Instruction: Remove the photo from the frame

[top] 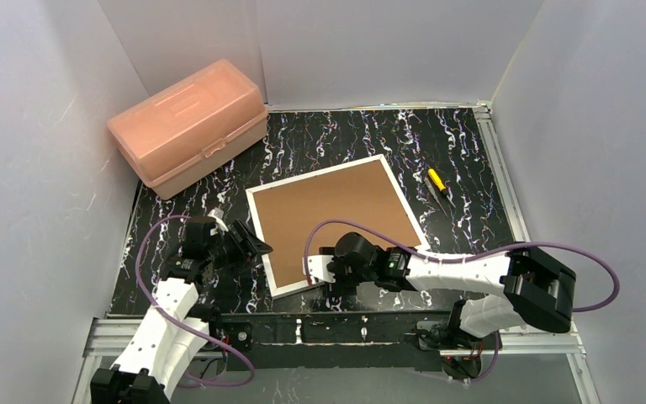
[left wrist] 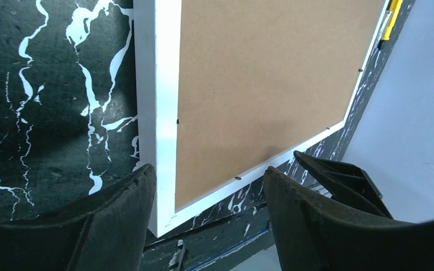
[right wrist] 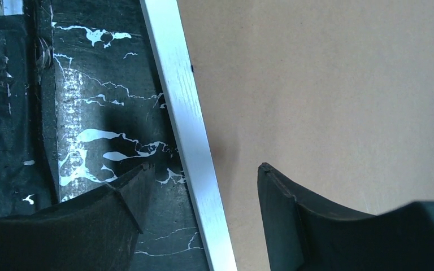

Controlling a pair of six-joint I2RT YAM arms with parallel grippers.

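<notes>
The white picture frame (top: 281, 186) lies back side up, its brown backing board (top: 336, 202) showing, with small dark tabs along the inner edge in the left wrist view. My left gripper stands open over the frame's left rail (left wrist: 166, 101), near a corner, with nothing between its fingers. My right gripper is open above the front rail (right wrist: 183, 107), one finger on either side of it; whether either finger touches the frame is unclear.
A pink closed box (top: 187, 126) stands back left. A yellow-handled screwdriver (top: 437, 181) and a slim metal tool (top: 433, 195) lie right of the frame. Walls enclose the back and sides; the back right of the table is clear.
</notes>
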